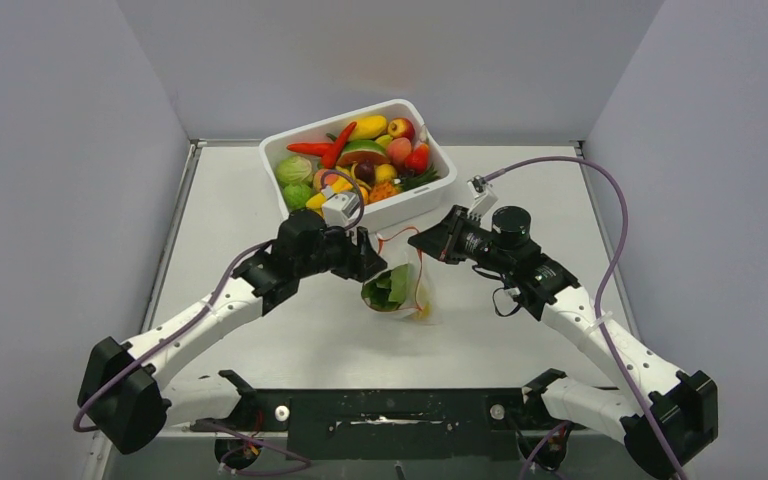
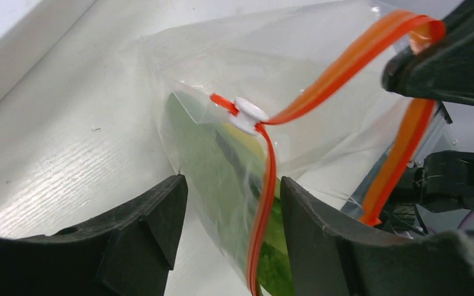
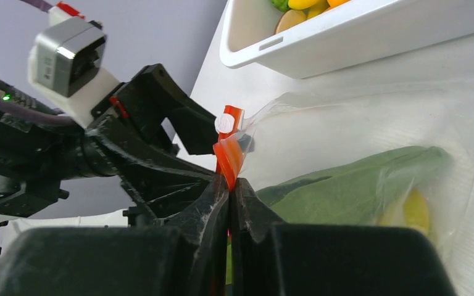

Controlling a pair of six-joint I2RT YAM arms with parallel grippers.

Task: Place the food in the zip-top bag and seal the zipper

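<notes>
The clear zip top bag [image 1: 432, 300] with its red-orange zipper strip [image 2: 263, 216] hangs at mid-table, mouth spread. Inside lie a green leafy vegetable [image 1: 387, 288] and something yellow [image 3: 415, 211]. My right gripper is shut on the zipper strip at the bag's right edge. At the left side of the mouth is my left gripper [image 1: 380, 265], its fingers [image 2: 160, 213] apart. In the left wrist view, the strip and white slider [image 2: 247, 115] appear between and beyond those fingers; whether they touch it, I cannot tell.
Behind the bag stands a white bin [image 1: 440, 190] full of toy fruit and vegetables, close to the left wrist. Bare table [image 1: 300, 350] lies to the front and on both sides. The two grippers are close together.
</notes>
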